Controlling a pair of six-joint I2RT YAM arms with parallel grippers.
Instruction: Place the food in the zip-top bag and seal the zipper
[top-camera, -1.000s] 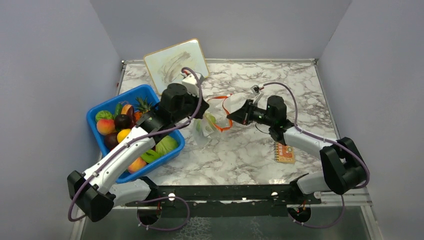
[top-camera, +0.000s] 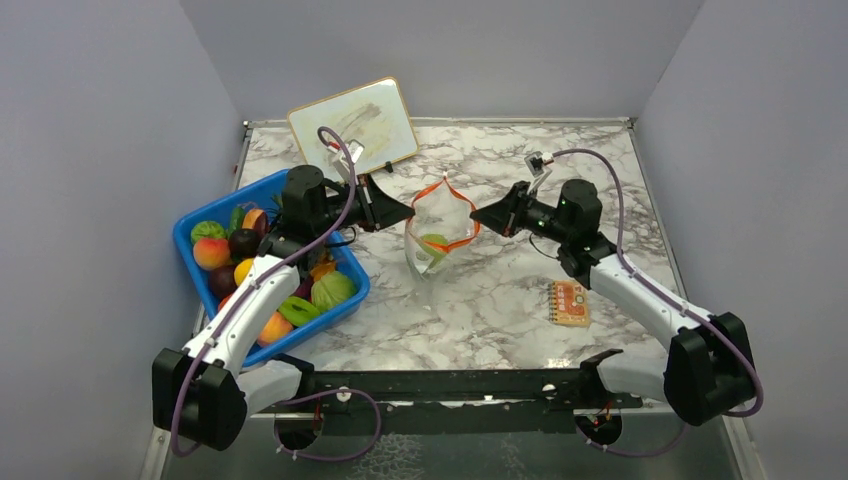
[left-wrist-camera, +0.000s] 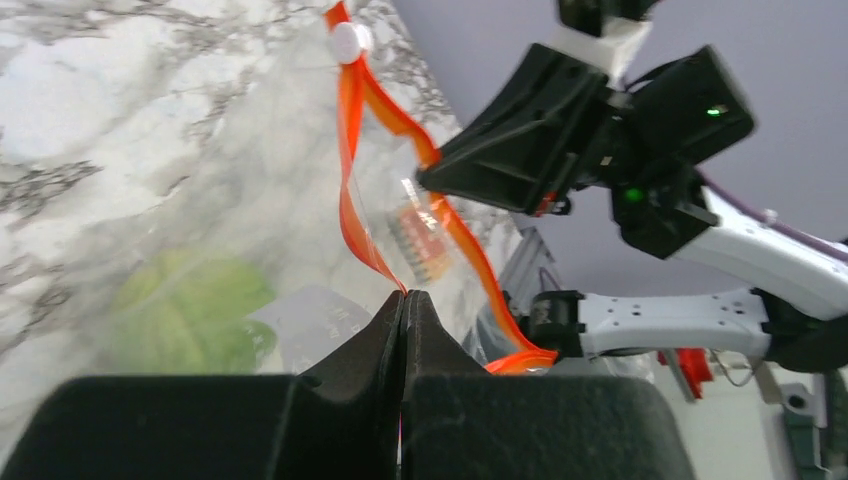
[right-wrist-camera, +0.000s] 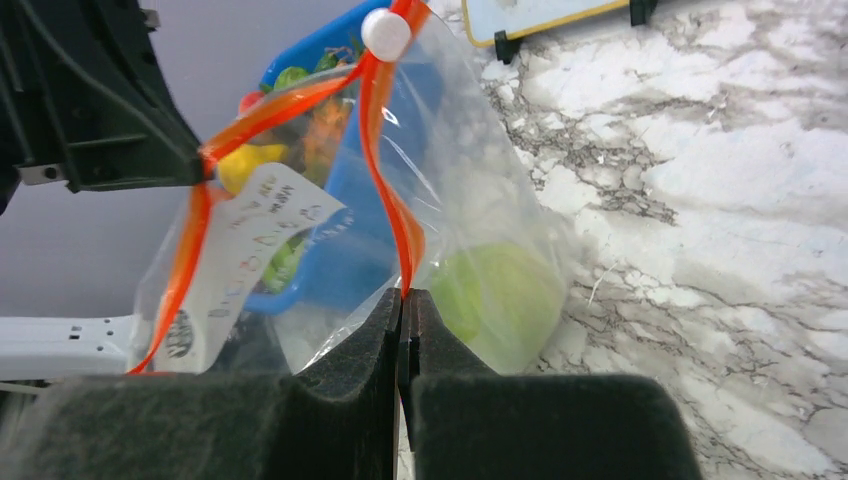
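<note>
A clear zip top bag with an orange rim (top-camera: 462, 243) hangs between my two grippers, its mouth spread wide. Inside, low in the bag, lies a green food item (right-wrist-camera: 500, 295), blurred by the plastic. My left gripper is shut on the orange rim at one side. On the opposite side my right gripper is shut on the rim too. A white zipper slider (right-wrist-camera: 386, 35) sits on the rim at the far corner, away from both grippers. A white label shows on the bag wall in the right wrist view.
A blue basket (top-camera: 340, 312) full of produce stands under and beside the left arm. Behind is a whiteboard (top-camera: 360, 120) on feet. An orange notebook (top-camera: 570, 303) lies at the right. The marble table's front middle is clear.
My left gripper drew back and turned to grip the rim's left side. The right gripper shifted slightly right. The bag's mouth has opened wider, with the food still inside.
</note>
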